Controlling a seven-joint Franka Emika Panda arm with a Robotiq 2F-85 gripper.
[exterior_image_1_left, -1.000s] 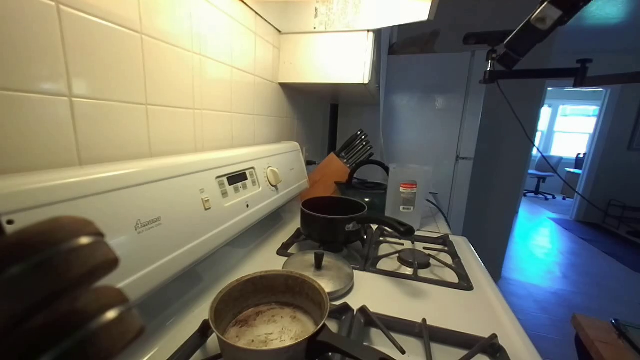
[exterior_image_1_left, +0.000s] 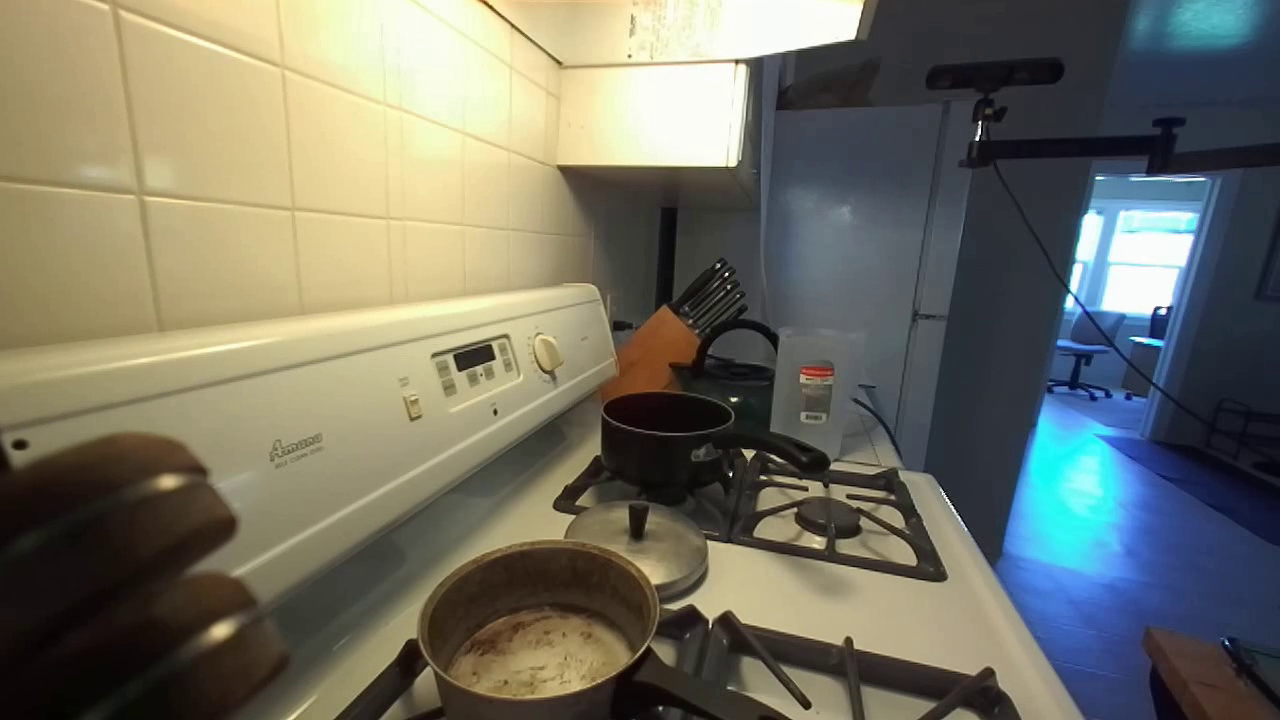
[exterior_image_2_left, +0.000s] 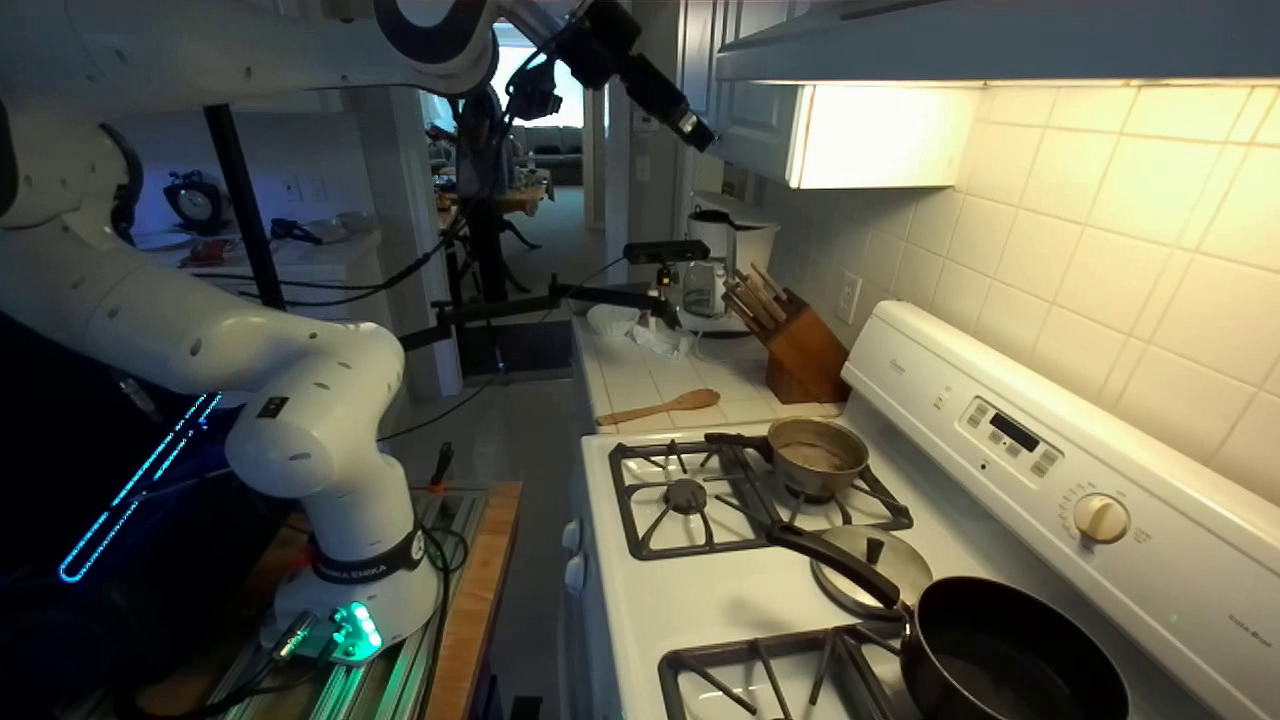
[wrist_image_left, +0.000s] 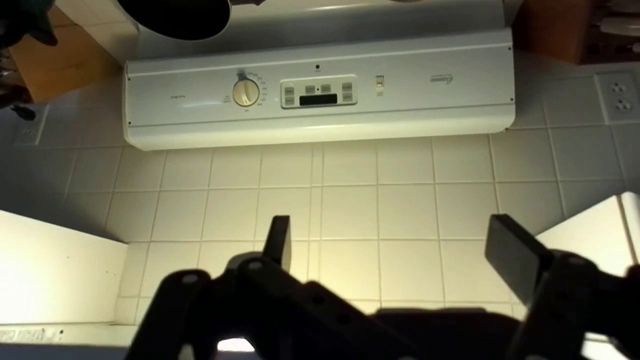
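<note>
My gripper stands open in the wrist view, its two dark fingers wide apart with only wall tiles seen between them. In the second exterior view the gripper (exterior_image_2_left: 693, 130) hangs high, left of the wall cabinet and well above the stove. On the stove, a worn grey saucepan (exterior_image_1_left: 540, 654) rests on one grate and a black pot (exterior_image_1_left: 666, 438) on another. Between them lies a metal lid (exterior_image_1_left: 648, 546) with a black knob facing up. The first exterior view does not contain the gripper.
The stove's control panel (wrist_image_left: 318, 93) runs along the tiled wall. A knife block (exterior_image_2_left: 806, 354) and a wooden spoon (exterior_image_2_left: 666, 407) are on the counter. A lit cabinet (exterior_image_2_left: 882, 134) overhangs this side. Bare stove top shows near the front edge.
The pots and lid have not moved.
</note>
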